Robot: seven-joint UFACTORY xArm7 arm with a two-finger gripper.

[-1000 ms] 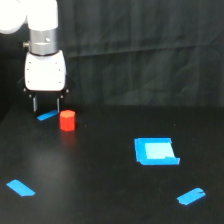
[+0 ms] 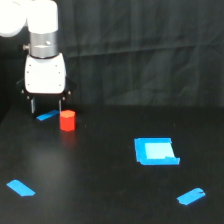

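Observation:
My gripper is at the far left, below the white and grey arm, pointing down close to the black table. Its dark fingers seem to stand apart, and nothing shows between them except a strip of blue tape on the table behind or below. A red block sits just to the right of the gripper, apart from it. At the right lies a white square with blue tape around its edges.
Blue tape pieces mark the table at the front left, the front right and under the gripper. The middle of the black table is clear. A dark curtain hangs behind.

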